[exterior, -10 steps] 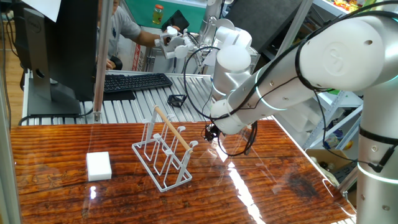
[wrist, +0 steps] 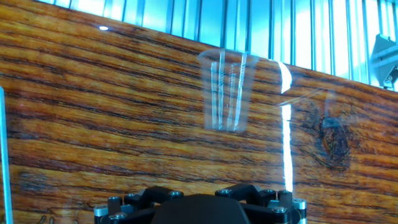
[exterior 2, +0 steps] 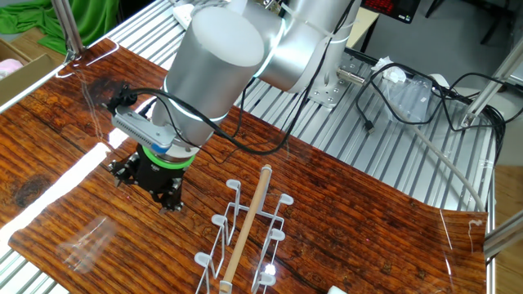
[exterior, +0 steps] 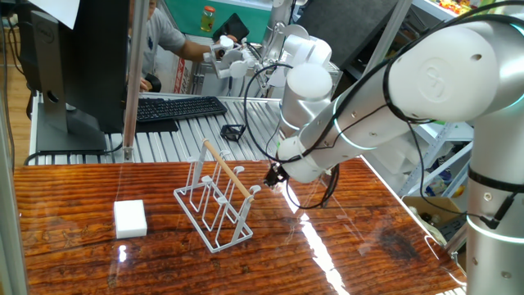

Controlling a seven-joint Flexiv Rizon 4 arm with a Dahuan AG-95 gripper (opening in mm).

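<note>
My gripper [exterior 2: 147,189] hangs over the wooden tabletop with its fingers spread and nothing between them. In the wrist view its two black fingers [wrist: 289,205] stand wide apart at the bottom edge. A clear plastic cup [wrist: 228,90] lies on the table ahead of them, apart from the gripper; it shows faintly as a clear shape [exterior 2: 88,243] in exterior view 2. Beside the gripper stands a white wire cup rack [exterior: 214,209] with a wooden top bar [exterior: 228,168]; no cup hangs on it.
A white block [exterior: 129,219] sits left of the rack. Black cables loop around the arm near the gripper. A keyboard [exterior: 176,108] and monitor [exterior: 78,74] are beyond the wooden surface. Glare streaks the board, whose right part looks mostly free.
My gripper has shifted very slightly to the left in exterior view 1. The rack and the white block have stayed where they were.
</note>
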